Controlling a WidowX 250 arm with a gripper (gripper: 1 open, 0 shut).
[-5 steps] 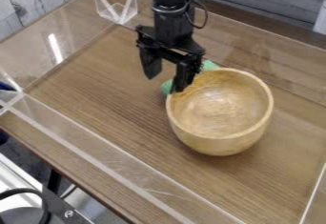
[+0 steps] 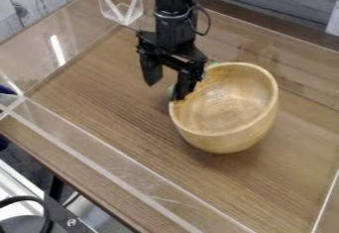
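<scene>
My black gripper (image 2: pixel 169 70) hangs from the top of the camera view over the middle of the table, open, its right finger at the left rim of a large wooden bowl (image 2: pixel 228 116). A small green object (image 2: pixel 173 91) shows just beside the bowl's left side, under the gripper and partly hidden by it and the bowl.
The wooden table (image 2: pixel 93 118) is largely clear to the left and front. A clear angular object (image 2: pixel 119 7) is at the back left. Black cables (image 2: pixel 27 203) lie at the lower left edge.
The bowl's top has tilted and shifted slightly leftward, and less of the green object shows. The gripper has moved slightly left.
</scene>
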